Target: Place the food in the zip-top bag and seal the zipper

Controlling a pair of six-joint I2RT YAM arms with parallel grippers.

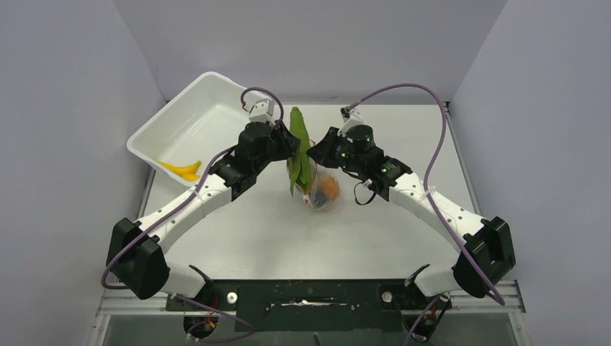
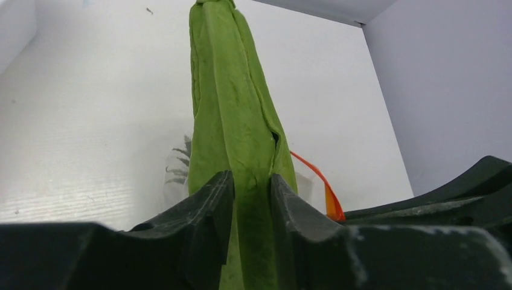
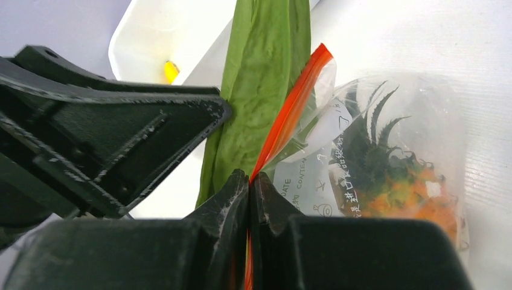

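The long green leafy food piece (image 2: pixel 232 103) stands lengthwise between the fingers of my left gripper, which touch it on both sides. Its lower end is visible in the top view. Beside it, the clear zip bag (image 3: pixel 441 121) has an orange edge strip (image 3: pixel 288 115) and printed writing. Orange and dark leafy food (image 3: pixel 398 187) shows through the plastic. My right gripper is shut on the orange strip at the bag's mouth. From the top, both grippers face each other, with the green piece (image 1: pixel 298 140) between them.
A white bin (image 1: pixel 209 79) stands at the back left, with yellow food (image 1: pixel 184 169) in its near corner. The white table (image 1: pixel 403 238) is clear in front of and to the right of the bag. The two grippers are close together.
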